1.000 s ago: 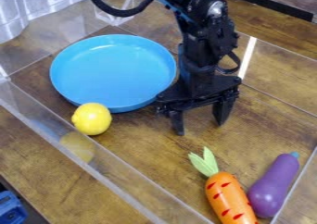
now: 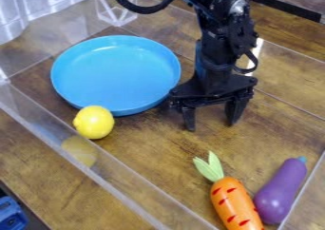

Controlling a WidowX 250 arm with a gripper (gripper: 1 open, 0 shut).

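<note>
My black gripper [image 2: 211,108] hangs low over the wooden board just right of the blue plate [image 2: 108,72], its two fingers spread open with nothing visible between them. A yellow lemon [image 2: 93,122] lies below the plate at the left. An orange carrot with a green top [image 2: 234,202] and a purple eggplant [image 2: 278,194] lie at the lower right.
A clear plastic wall [image 2: 114,182] runs diagonally along the lower left, with a blue object [image 2: 8,215] outside it. A small white patch of glare is partly hidden behind the arm. The board between gripper and carrot is clear.
The gripper has shifted very slightly and stays low in the same area. The objects have not moved.
</note>
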